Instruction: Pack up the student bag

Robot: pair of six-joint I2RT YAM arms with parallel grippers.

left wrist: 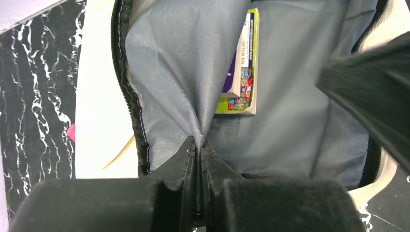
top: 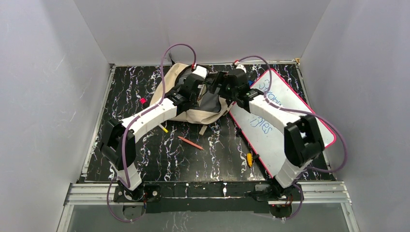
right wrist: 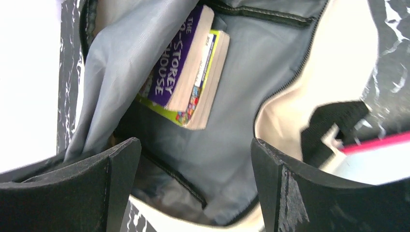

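Observation:
An unzipped beige bag with a grey lining lies at the back centre of the table. My left gripper is shut on a fold of the bag's grey flap, which is pulled taut up from its fingers. Inside the bag, partly covered by that flap, rest two books: a purple-covered one on top of a yellow-green one. Over the bag's opening, my right gripper stands open with nothing between its fingers; the books lie beyond its tips.
A red-rimmed whiteboard fills the right side, close to the bag. In front of the bag lie an orange pencil, a yellow-tipped pen and a yellow-and-black tool. A red-ended item is left of the bag.

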